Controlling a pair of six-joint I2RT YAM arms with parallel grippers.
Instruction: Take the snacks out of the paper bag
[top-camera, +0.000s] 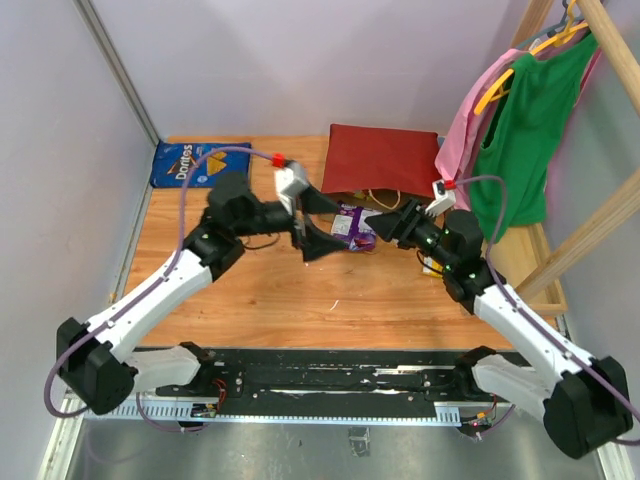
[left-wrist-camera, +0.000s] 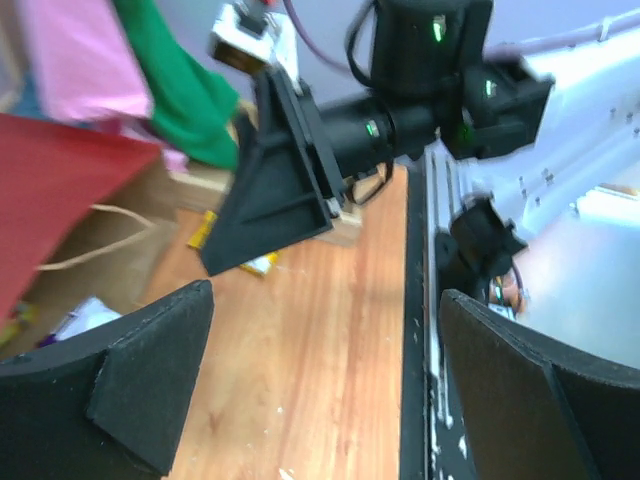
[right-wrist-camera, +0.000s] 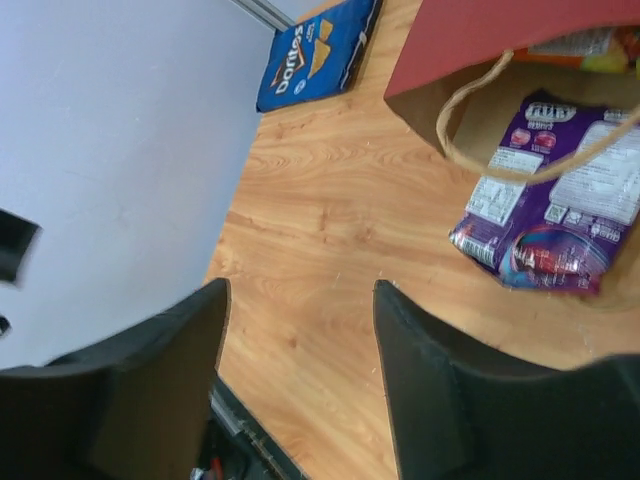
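Note:
The red paper bag (top-camera: 380, 155) lies on its side at the back, its mouth and rope handle (right-wrist-camera: 470, 150) facing front. A purple snack pack (right-wrist-camera: 545, 200) pokes out of the mouth, with an orange-yellow pack (right-wrist-camera: 590, 50) deeper inside. My left gripper (top-camera: 315, 225) stands open beside the purple pack, nothing between its fingers. My right gripper (top-camera: 390, 225) is just right of that pack, empty, its fingers apart in the right wrist view.
A blue Doritos bag (top-camera: 200, 165) lies at the back left. Clothes (top-camera: 530, 130) hang on a wooden rack at the right. The front of the table (top-camera: 320, 300) is clear.

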